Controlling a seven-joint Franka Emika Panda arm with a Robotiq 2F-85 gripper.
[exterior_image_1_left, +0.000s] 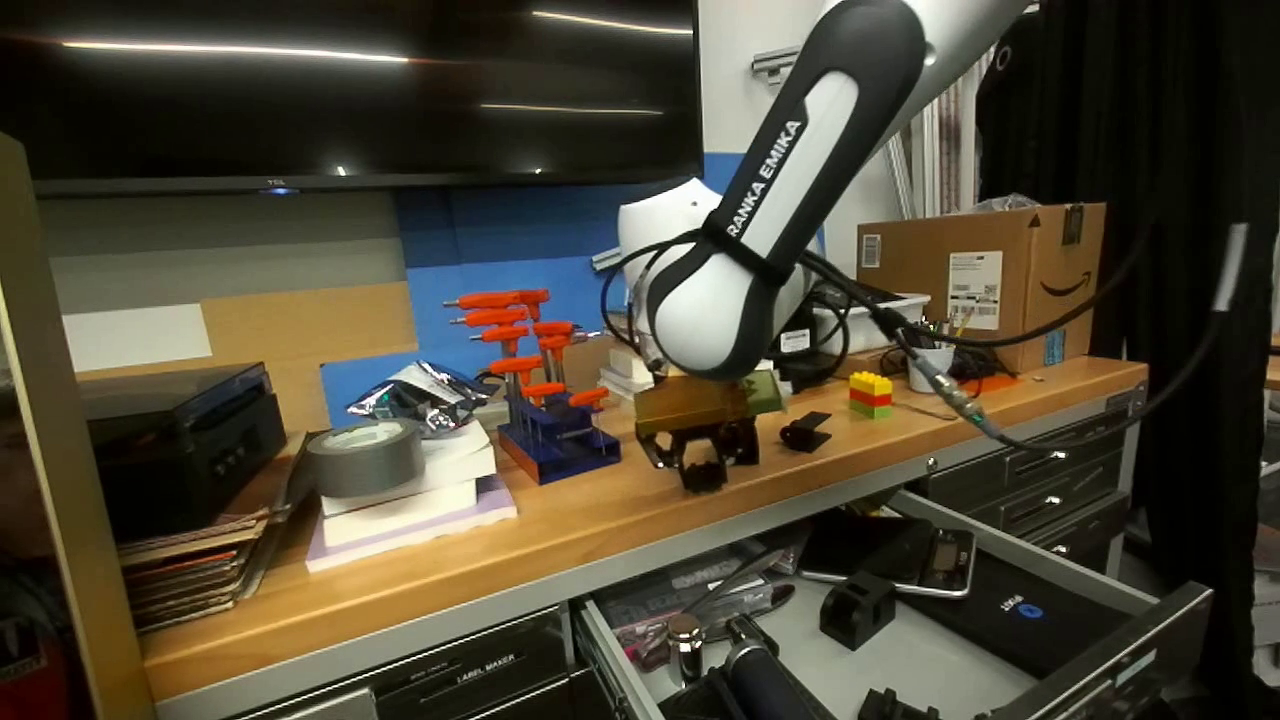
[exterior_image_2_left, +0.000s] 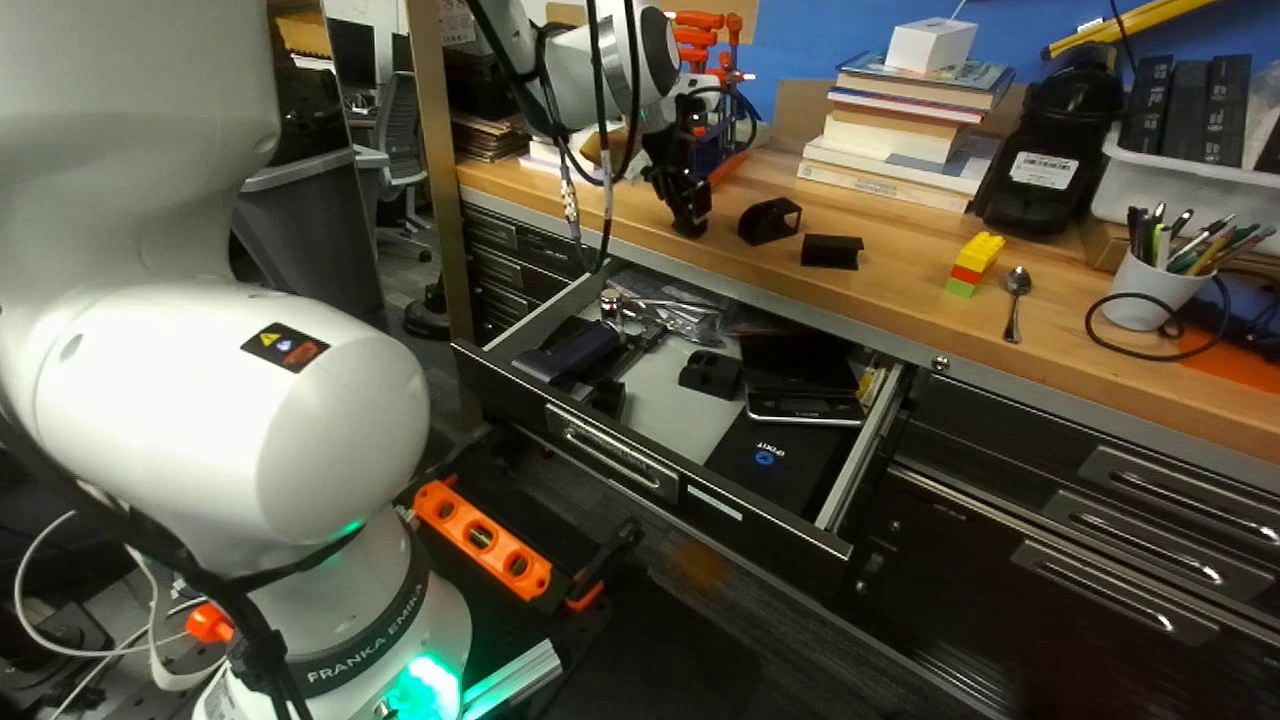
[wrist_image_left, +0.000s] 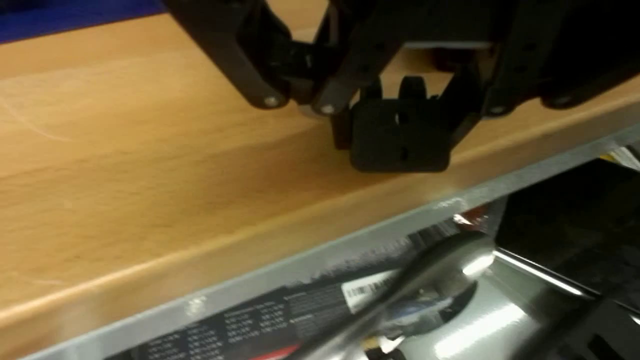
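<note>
My gripper is over the front part of the wooden table, pointing down and shut on a small black part. In the wrist view this black part has a flat, rounded-corner face and two short prongs, and sits between the dark fingers. Exterior view 2 shows the black part at the low end of the gripper, near the table's front edge; whether it touches the wood I cannot tell. Two more black parts rest on the table: a hollow one and a flatter one.
Below the table edge the drawer stands pulled out, holding a black block, tools and a flat black case. A blue rack of red-handled tools is left of the gripper. Yellow, red and green bricks and a spoon lie to the right.
</note>
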